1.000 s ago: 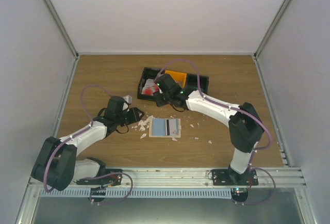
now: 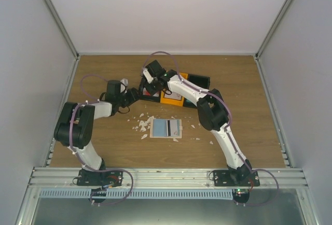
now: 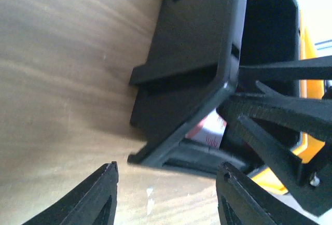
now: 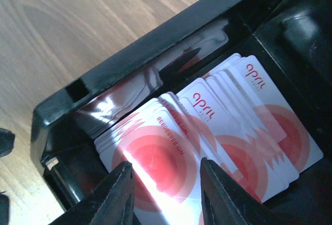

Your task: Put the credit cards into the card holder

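White cards with red circles [image 4: 155, 157] lie overlapping in the left compartment of a black bin. Over them hangs my right gripper, its fingers apart and a card's face visible between and beneath them; no card is seen gripped. Seen from the left wrist, its dark fingers [image 3: 275, 118] reach into the bin, where part of a card [image 3: 207, 129] shows. My left gripper stands open just outside the bin's left corner, empty. The card holder [image 2: 160, 127], blue-grey and lying open, is flat on the table in front of the bin.
The black bin [image 2: 206, 83] has a raised rim and an orange middle compartment [image 2: 167, 100]; the right arm crosses over it. Small white scraps [image 2: 143, 125] are scattered left of the holder. Bare table [image 2: 233, 106] lies to the right.
Both grippers have moved away from the table's front edge: the right one over the bin's left compartment, the left one up beside the bin's left side. The holder has stayed put.
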